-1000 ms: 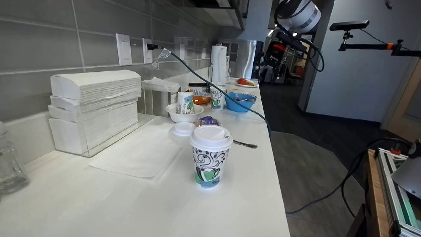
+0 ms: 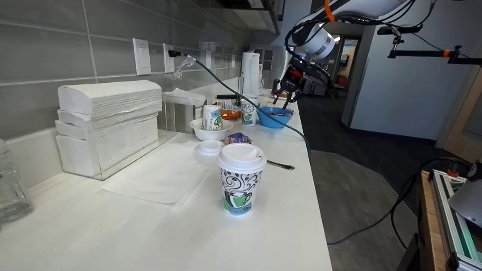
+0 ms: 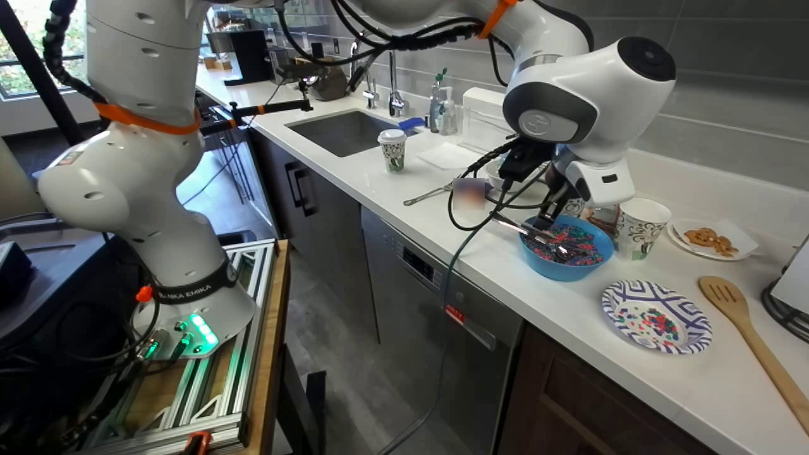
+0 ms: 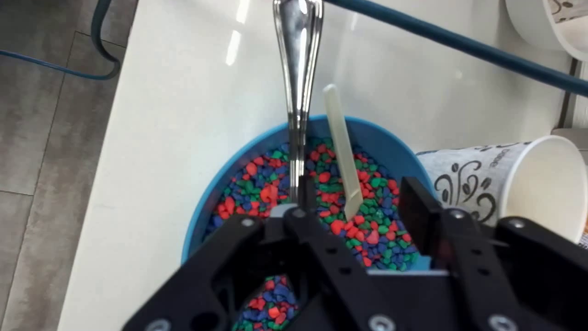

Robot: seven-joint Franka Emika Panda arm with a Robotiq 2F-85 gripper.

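A blue bowl [image 3: 565,269] of small red, green and blue pebbles stands on the counter. My gripper is over it, its fingers apart, reaching down toward the pebbles in both exterior views. In the wrist view a shiny metal utensil [image 4: 297,71] lies across the bowl's rim, its lower end hidden behind the left finger. A pale translucent stick [image 4: 342,149] leans in the pebbles and appears in the gap between the fingers. Whether either finger touches the utensil or stick, I cannot tell. A patterned paper plate [image 3: 622,297] with some pebbles sits beside the bowl.
A patterned paper cup [image 3: 639,231] stands close beside the bowl. A wooden slotted spatula [image 3: 751,333] lies past the plate. A dark cable [image 2: 266,113] crosses above the counter near the bowl. A lidded cup [image 2: 241,180] stands farther along; a napkin, a spoon, a lid and a wrapper lie near it.
My arm has come down and to the left in exterior view 1, from above the counter's edge to over the blue bowl. The objects on the counter look unmoved.
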